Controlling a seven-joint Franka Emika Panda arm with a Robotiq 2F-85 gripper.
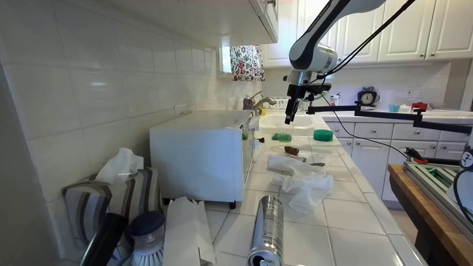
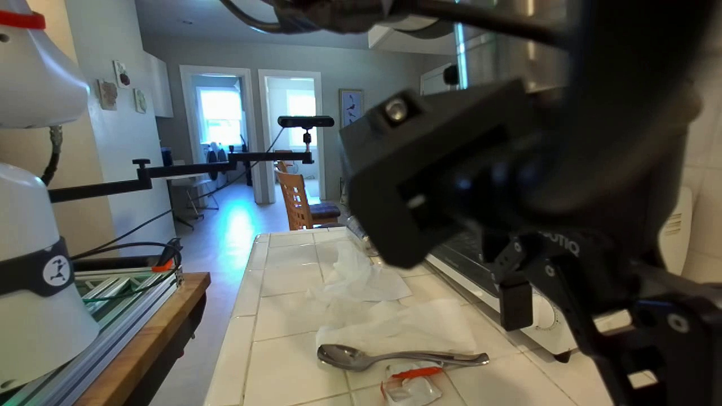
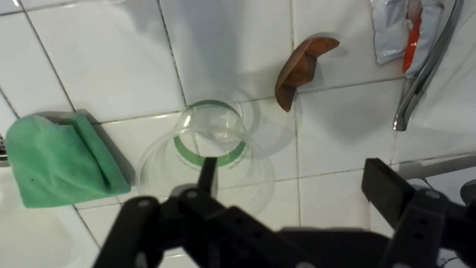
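My gripper is open, its two black fingers wide apart over the tiled counter with nothing held between them. Below it stands a clear plastic cup (image 3: 263, 178) with a green band near its base; in the wrist view the left finger overlaps the cup's mouth. From the first exterior view, the gripper (image 1: 289, 122) hangs just above the cup (image 1: 285, 136). A folded green cloth (image 3: 62, 160) lies left of the cup in the wrist view. On the other side sits a brown curved piece (image 3: 301, 69), apart from the cup and the fingers.
A spoon (image 2: 348, 357), a torn wrapper (image 2: 413, 389) and crumpled white paper (image 1: 306, 184) lie along the counter. The white toaster oven (image 1: 195, 159) stands against the wall. A silver can (image 1: 268, 230) lies at the near end. Behind the cup is the sink (image 1: 266, 126).
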